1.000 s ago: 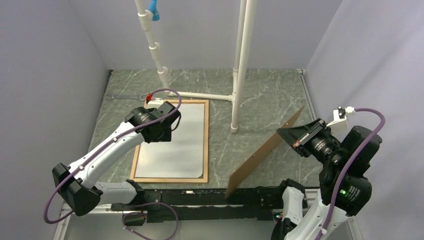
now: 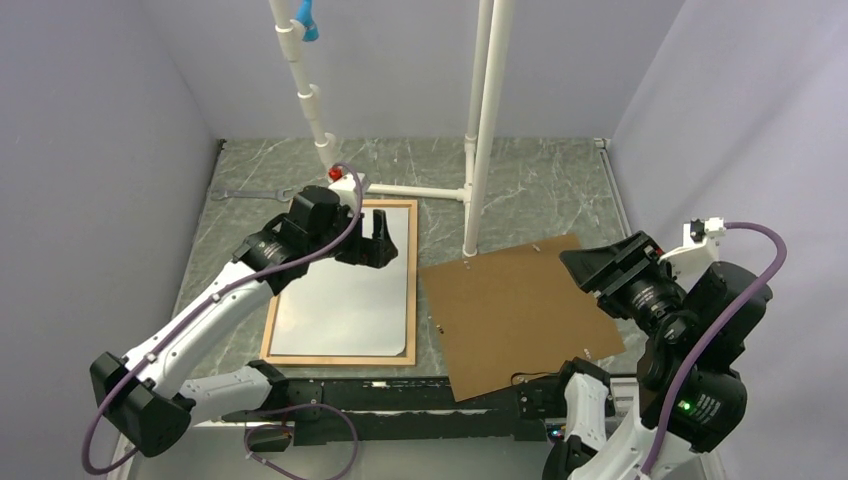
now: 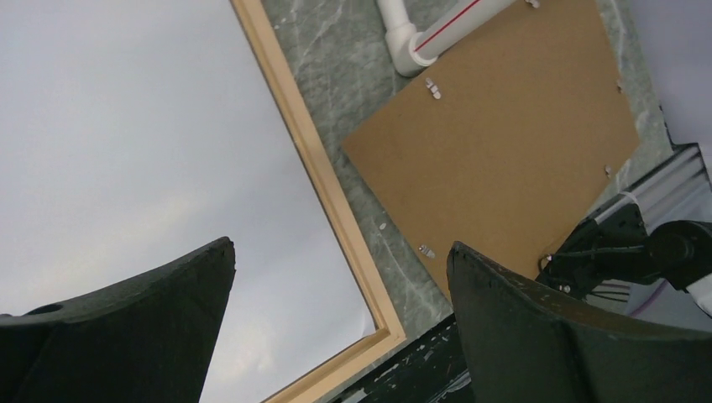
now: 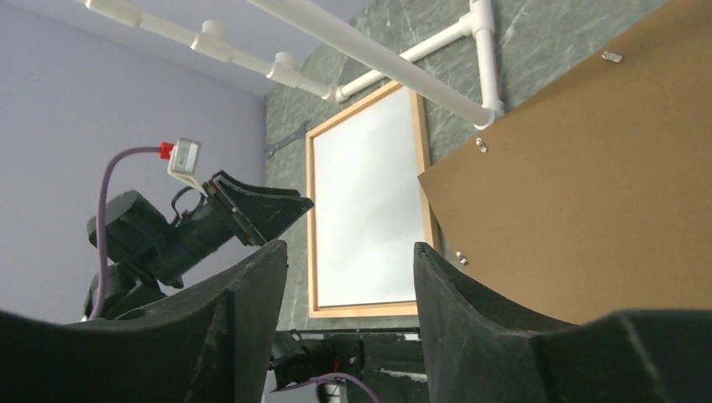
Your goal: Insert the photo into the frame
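Observation:
A wooden frame lies on the left of the table, a blank white sheet filling it. The brown backing board rests flat to its right, askew, small metal clips along its edges. Above the frame hangs my left gripper; its fingers stand wide apart with nothing between them. My right gripper is over the board's right side. Its fingers are spread, empty, and clear of the board. No printed photo shows in these views.
White pipes rise at the back, one foot touching down near the board's far edge. A wrench lies behind the frame. The black rail bounds the front. Bare table shows at the back right.
The board stood steeply tilted by the right gripper, and now lies flat, apart from that gripper. My left gripper has moved right over the frame.

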